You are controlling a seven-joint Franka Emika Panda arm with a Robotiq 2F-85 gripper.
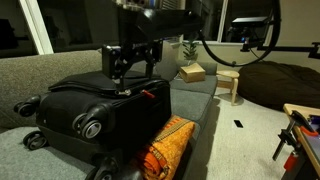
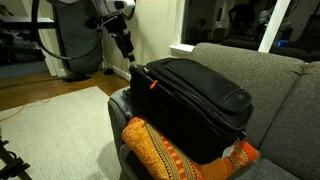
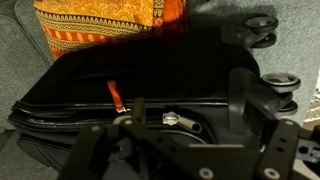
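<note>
A black wheeled suitcase (image 1: 110, 115) lies on its side on the grey couch. In the wrist view a silver zipper pull (image 3: 183, 122) on it shows between my finger tips, beside the zipper line. A red tag (image 3: 116, 97) hangs from the zipper farther left. My gripper (image 1: 134, 82) is open just over the suitcase's top, with nothing held; whether a fingertip touches it I cannot tell. From the other side, the gripper (image 2: 127, 36) appears above and beyond the suitcase (image 2: 195, 95).
An orange patterned cloth (image 2: 170, 155) lies against the suitcase on the couch (image 2: 285, 85). Farther back are a cardboard box (image 1: 192, 73) and a small round stool (image 1: 228, 83). A wooden table (image 1: 305, 140) stands at the right, with open carpet between it and the couch.
</note>
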